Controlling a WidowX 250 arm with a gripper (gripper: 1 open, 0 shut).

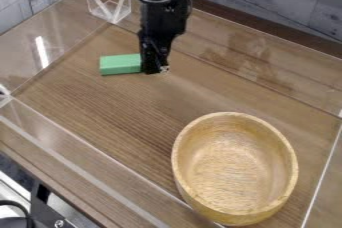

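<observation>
My dark gripper [152, 64] hangs from the top centre, its tips low at the right end of a green rectangular block [120, 64]. The block lies flat on the wooden table and is partly hidden behind the fingers. The gripper looks shut; whether its tips touch the block is unclear.
A wide pale beige bowl [234, 202] sits at the lower right. Clear plastic pieces stand at the left edge and top left. The middle and upper right of the table are bare.
</observation>
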